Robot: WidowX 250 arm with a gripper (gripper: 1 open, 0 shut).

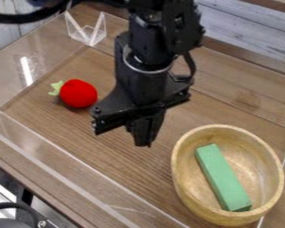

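My black gripper (pixel 142 134) hangs over the middle of the wooden table, shut, with nothing seen between its fingers. To its left lies a red round object with green leaves, like a tomato or strawberry (pixel 78 93). At the lower right a cream bowl (pixel 187 191) holds a green block (pixel 221 177), lying flat and lengthwise inside it.
A clear plastic holder (pixel 88 28) stands at the back left. A black cable (pixel 14 207) shows at the lower left corner. The table (pixel 121 178) is bare between the red object and the bowl and behind the bowl.
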